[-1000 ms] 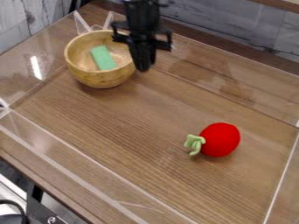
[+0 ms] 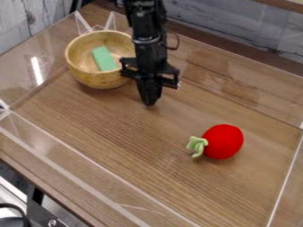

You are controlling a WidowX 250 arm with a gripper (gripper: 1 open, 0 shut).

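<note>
My dark gripper [image 2: 149, 97] is low over the wooden table [image 2: 142, 160], just right of a yellow bowl [image 2: 83, 62]. It is shut, with nothing visible between its fingers. A green block [image 2: 103, 58] rests inside the bowl. A red tomato-like object [image 2: 224, 142] with a pale green stem lies at the lower right, well apart from the gripper.
The middle, front and right back of the table are clear. The table's raised back edge runs along the top right. A dark cable or part shows at the lower left corner.
The gripper has come down and toward the front from above the back of the table beside the bowl. The bowl, block and red object look unmoved.
</note>
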